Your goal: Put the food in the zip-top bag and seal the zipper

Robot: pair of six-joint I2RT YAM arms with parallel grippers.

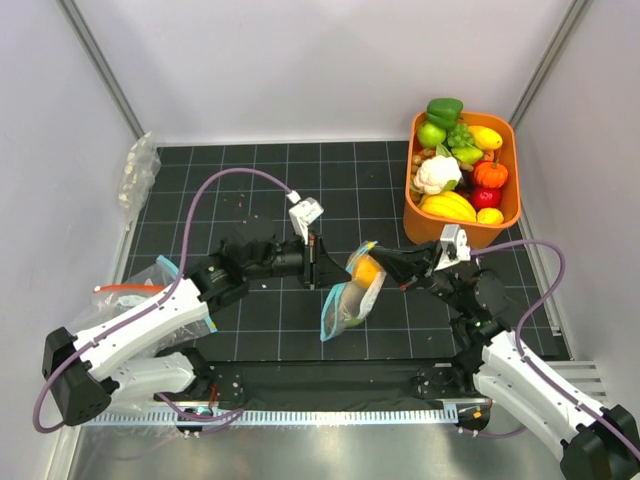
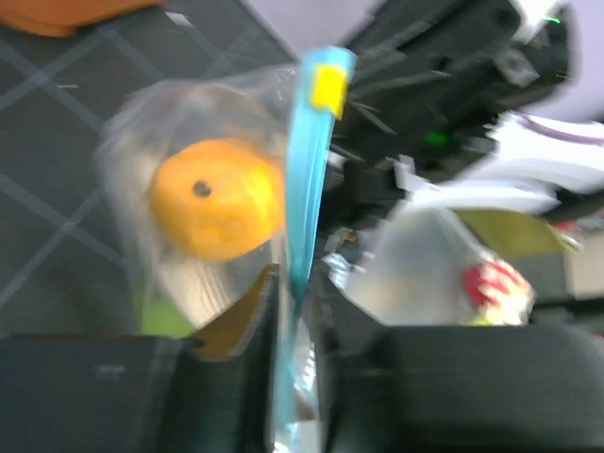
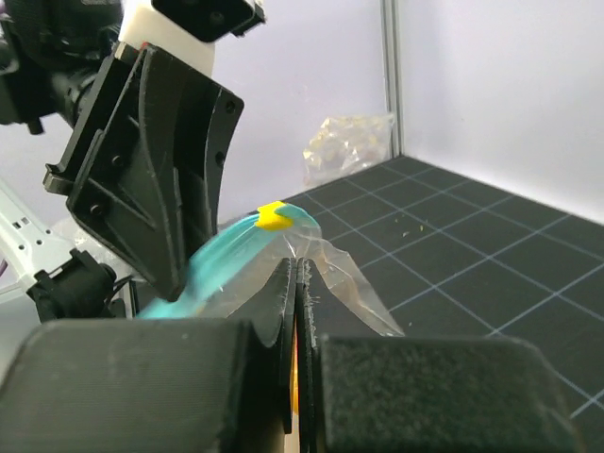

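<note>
A clear zip top bag [image 1: 350, 301] with a light blue zipper strip [image 2: 304, 179] is up between my two grippers. Inside it I see an orange [image 2: 217, 198] and something green lower down. In the left wrist view, my left gripper is part open, with the blue strip running between its fingers and a gap beside it. My right gripper has its fingertips together at the bag's upper edge, clear film showing on both sides of them. A yellow zipper slider [image 3: 274, 216] sits at one end of the strip.
An orange bin [image 1: 411, 213] full of fruit and vegetables stands at the back right. More clear bags [image 1: 160, 325] lie at the left, and crumpled plastic [image 1: 138, 178] is by the left wall. The back middle of the dark tiled table [image 1: 300, 170] is clear.
</note>
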